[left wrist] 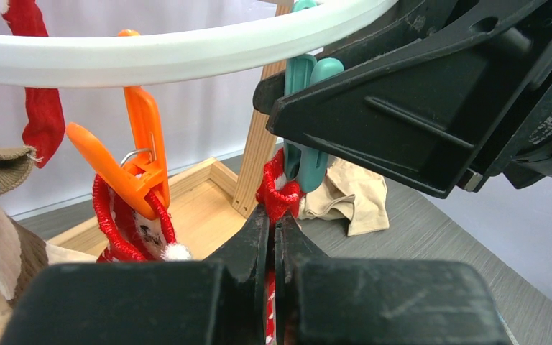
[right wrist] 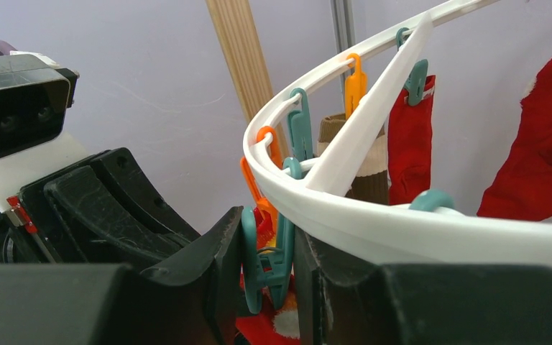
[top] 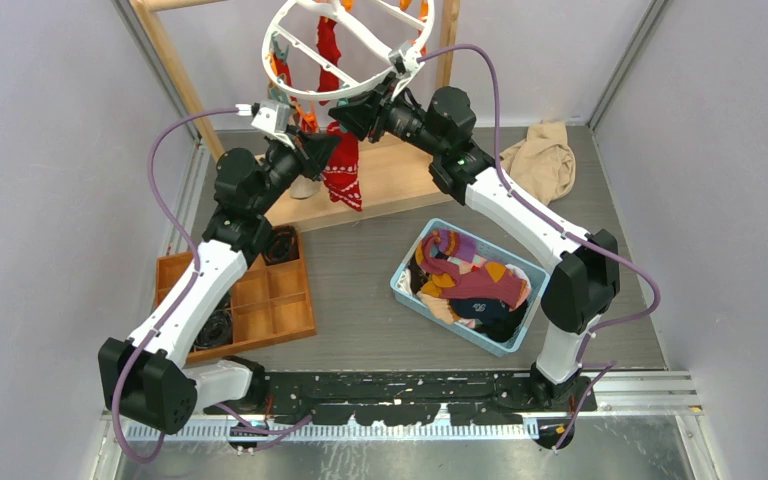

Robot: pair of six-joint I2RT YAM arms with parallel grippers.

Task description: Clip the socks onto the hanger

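Observation:
The white round hanger (top: 300, 95) spans the top of the top view, with socks and clips hanging from it. A red sock with white pattern (top: 344, 185) dangles below its front rim. In the left wrist view my left gripper is shut on that red sock's cuff (left wrist: 280, 195). Just above, the lower ends of a teal clip (left wrist: 313, 164) meet the cuff; I cannot tell whether they lie on both sides of the cloth. My right gripper is shut on this teal clip (right wrist: 249, 241), squeezing its handles beneath the hanger rim.
Close to the left of the held cuff, an orange clip (left wrist: 148, 144) bears another red sock (left wrist: 108, 215). A blue basket (top: 415, 312) of clothing stands on the floor; a wooden tray (top: 295, 328) lies left. Beige cloth (top: 540, 165) lies at the back right.

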